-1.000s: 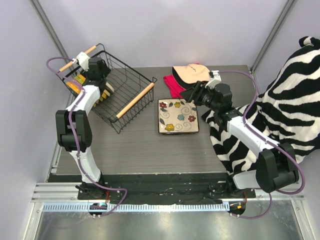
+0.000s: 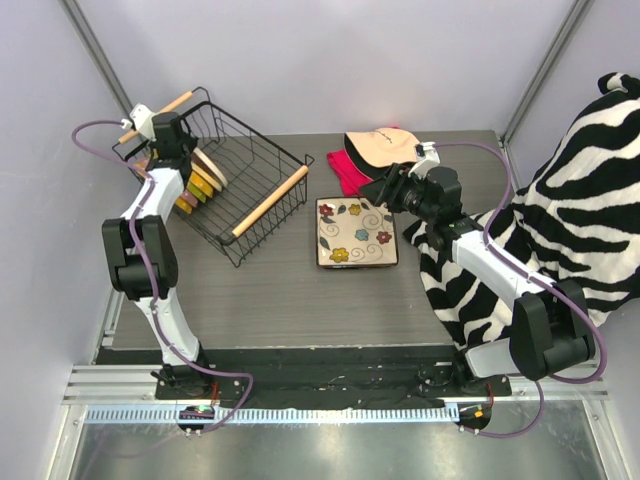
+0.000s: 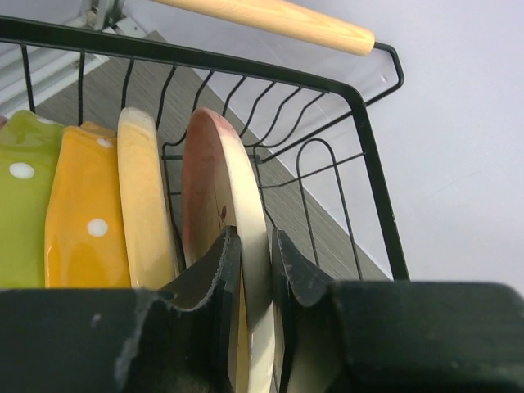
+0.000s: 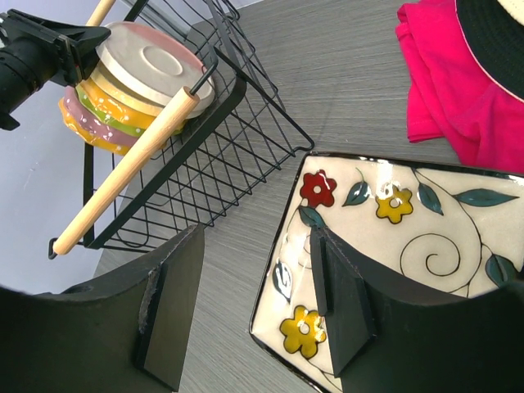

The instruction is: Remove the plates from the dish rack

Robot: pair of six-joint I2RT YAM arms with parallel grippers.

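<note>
In the wire dish rack (image 2: 250, 180) at the back left stand several colored plates: green (image 3: 24, 205), orange (image 3: 86, 213), cream (image 3: 139, 205) and pinkish with a pale rim (image 3: 209, 164). My left gripper straddles the pale rim of the pinkish plate, its fingers on either side; whether they grip it I cannot tell. My right gripper stands open above a floral square tray (image 2: 356, 232), nothing between its fingers.
A cream cap (image 2: 380, 148) lies on pink cloth (image 2: 350, 175) behind the tray. Zebra-striped fabric (image 2: 570, 200) fills the right side. Front middle table is clear.
My left gripper has shifted leftward within the rack, toward its outer end. The right arm has barely moved.
</note>
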